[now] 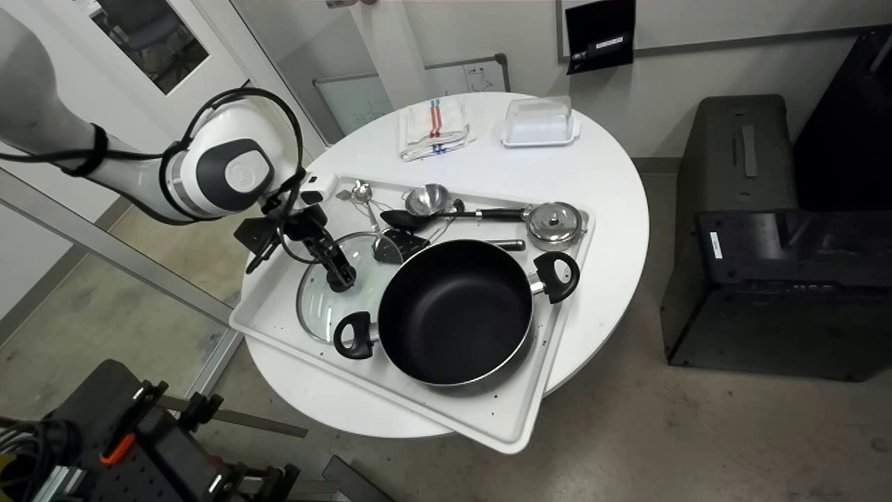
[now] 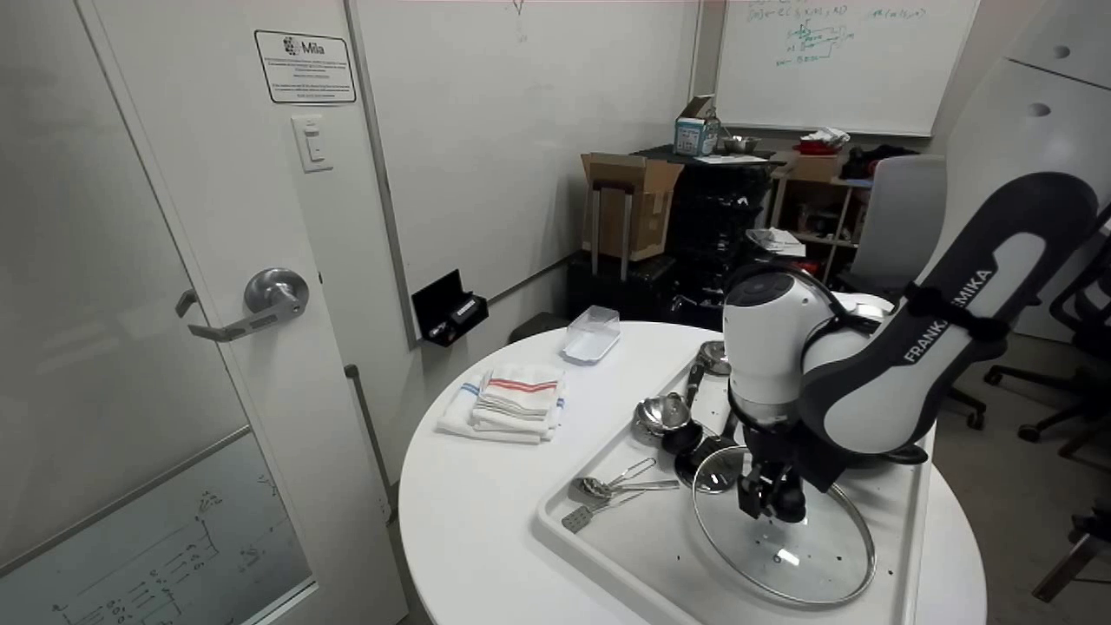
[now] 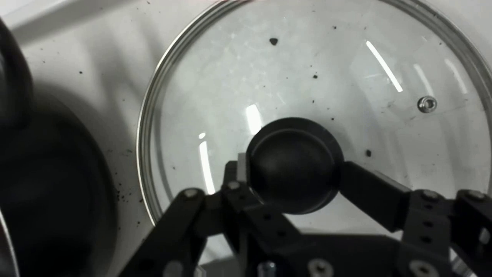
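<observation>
The glass lid (image 3: 221, 92) with a steel rim lies flat on the white tray (image 1: 276, 322), left of the black pan (image 1: 456, 311) in exterior view 1. Its round black knob (image 3: 295, 168) sits between the fingers of my gripper, one finger on each side. Both fingers look very near the knob or against it; whether they grip it cannot be told. From exterior view 2, my gripper (image 2: 772, 500) points down over the lid (image 2: 792, 568). The pan stands empty, one handle (image 1: 355, 335) close to the lid's edge.
Beyond the lid and pan lie a black spatula (image 1: 398, 246), a steel strainer (image 1: 427, 200), other utensils and a small lidded pot (image 1: 553, 225). Folded towels (image 1: 435, 127) and a clear-covered dish (image 1: 539, 123) rest at the table's back. White table surface is free between them and the tray.
</observation>
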